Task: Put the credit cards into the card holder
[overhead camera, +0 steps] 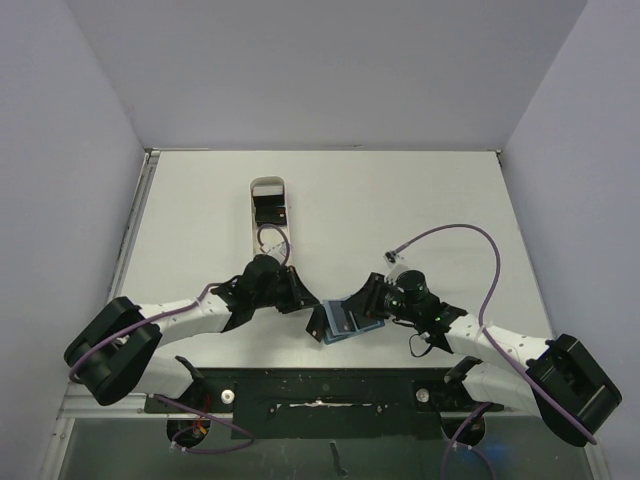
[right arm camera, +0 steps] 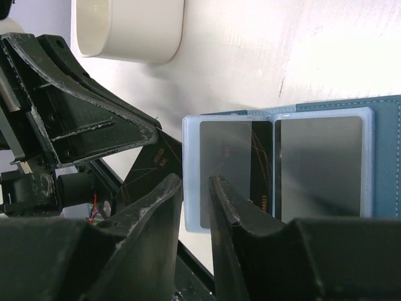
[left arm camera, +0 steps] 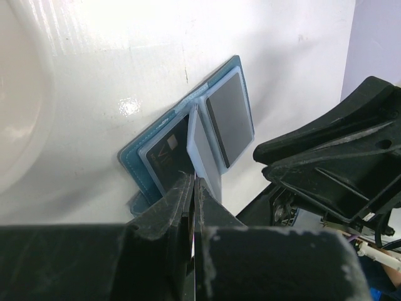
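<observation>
The blue card holder (overhead camera: 362, 327) lies spread open on the table with clear sleeve pages. In the left wrist view one sleeve page (left arm camera: 199, 150) is tilted up between the two sides, and a dark card (left arm camera: 172, 150) shows in the sleeve beside it. My left gripper (overhead camera: 316, 303) is shut on a black card (right arm camera: 151, 168) with thin gold lines, which hangs from its fingertips just beside the holder's edge. Above the holder, my right gripper is part open. The edge of the sleeve page lies below the gap between its fingers, seemingly not pinched.
A white rack (overhead camera: 268, 187) with dark cards stands behind the left arm; part of a white container (right arm camera: 144, 31) shows in the right wrist view. Both grippers are close together over the holder. The table's back right is clear.
</observation>
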